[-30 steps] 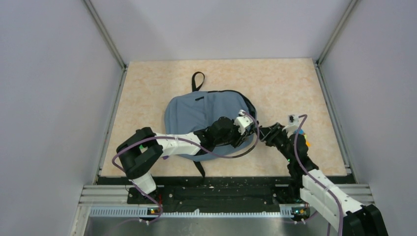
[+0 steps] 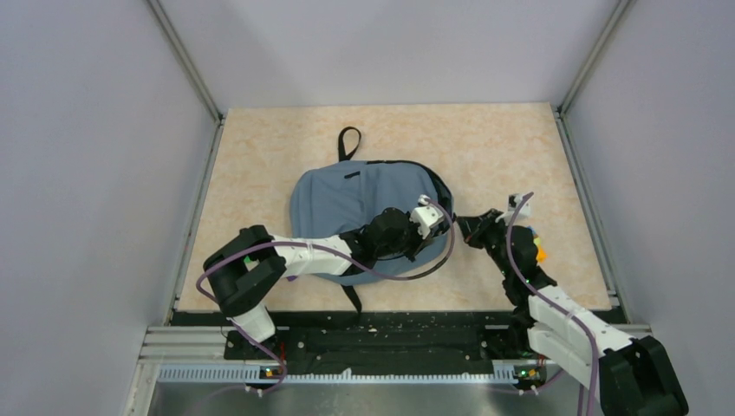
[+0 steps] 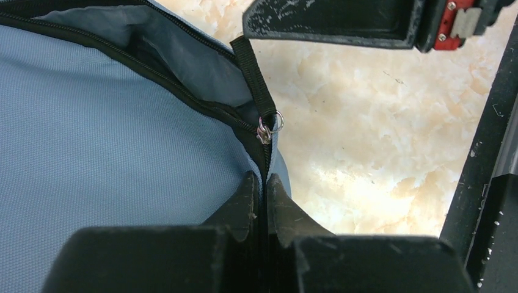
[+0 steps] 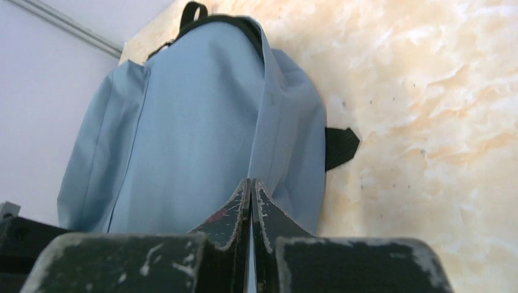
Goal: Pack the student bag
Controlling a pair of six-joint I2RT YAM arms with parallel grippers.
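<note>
The blue-grey student bag point(image 2: 329, 204) lies in the middle of the table, its black-edged zip opening point(image 3: 177, 85) partly open. Just below the metal zip slider point(image 3: 264, 132), my left gripper is shut on the bag's fabric at the seam. A black pull tab point(image 3: 255, 76) rises from the slider, its free end close to the tip of my right gripper's finger point(image 3: 330, 21). In the right wrist view my right gripper is shut, and nothing shows between its fingers. The bag's inside is mostly hidden in the top view.
A black strap loop point(image 2: 349, 143) sticks out behind the bag, and another strap point(image 2: 352, 298) points to the front edge. Something orange point(image 2: 540, 253) lies at the right, partly behind the right arm. Bare table point(image 2: 494, 147) spreads at the back right.
The left arm and the bag look nearly unchanged. Its fingers missed the black pull tab on the zip slider and caught nothing.
</note>
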